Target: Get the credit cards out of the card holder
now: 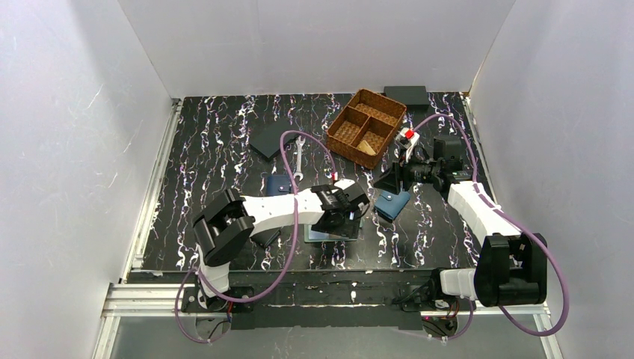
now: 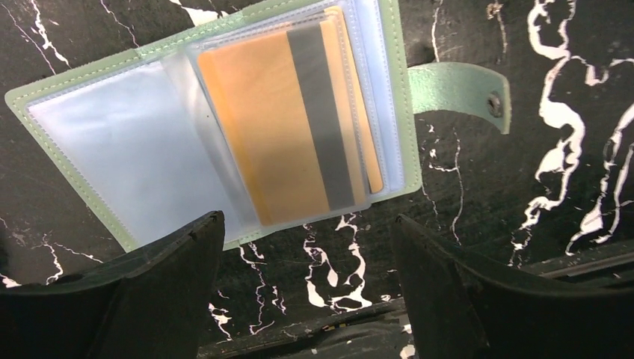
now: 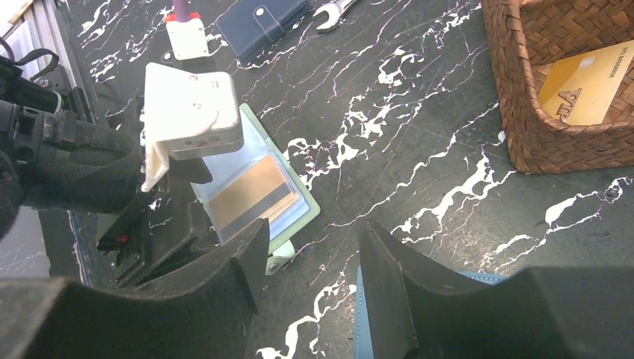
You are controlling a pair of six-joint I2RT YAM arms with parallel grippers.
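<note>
An open mint card holder (image 2: 142,149) lies on the marble table, a tan card (image 2: 277,127) with a dark stripe in its clear sleeve and its snap strap (image 2: 457,97) out to one side. My left gripper hangs over it, fingers apart with nothing between them. My right gripper stands open to the right, above a closed blue holder (image 1: 392,203), also empty.
A three-compartment woven basket (image 1: 359,123) holding a yellow card (image 3: 576,86) stands at the back. A wrench (image 1: 299,157), dark flat boxes (image 1: 273,138) and a navy holder (image 3: 262,22) lie around.
</note>
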